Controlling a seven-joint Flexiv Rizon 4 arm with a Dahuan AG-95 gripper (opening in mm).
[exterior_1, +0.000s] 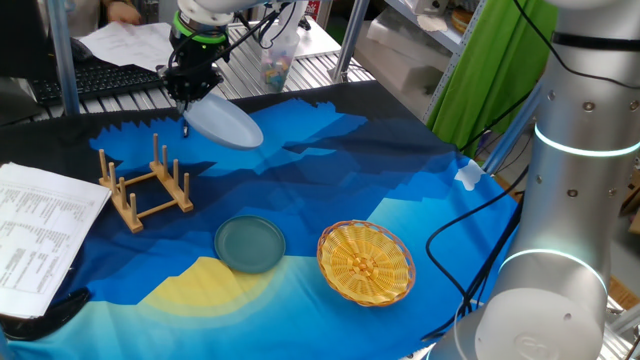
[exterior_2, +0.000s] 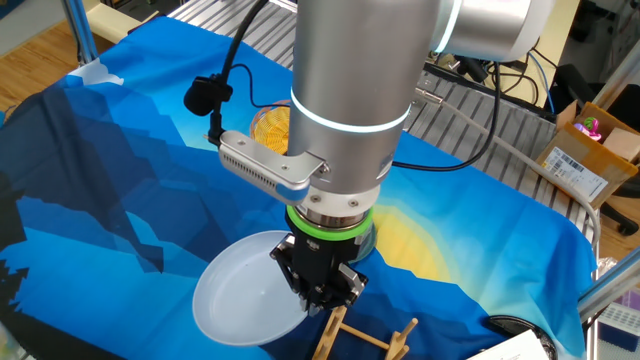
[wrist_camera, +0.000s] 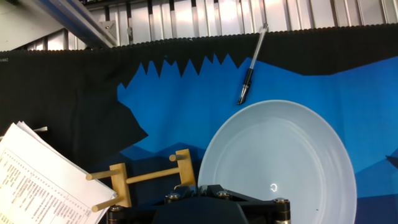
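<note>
A pale blue-white plate (exterior_1: 226, 122) hangs tilted above the far side of the table. My gripper (exterior_1: 187, 102) is shut on its rim, at the plate's left edge in exterior view 1. In the wrist view the plate (wrist_camera: 280, 168) fills the lower right, and the gripper meets its lower-left rim; the pinch itself is partly hidden. Exterior view 2 has the plate (exterior_2: 245, 290) to the left of the gripper (exterior_2: 318, 300). A wooden dish rack (exterior_1: 148, 188) with upright pegs stands empty on the cloth, left of and nearer than the plate in exterior view 1.
A dark green plate (exterior_1: 250, 244) and a round wicker basket (exterior_1: 366, 263) rest on the blue cloth. Papers (exterior_1: 48, 235) lie at the left edge. A pen (wrist_camera: 250, 74) is near the far edge. Open cloth lies between the held plate and the basket.
</note>
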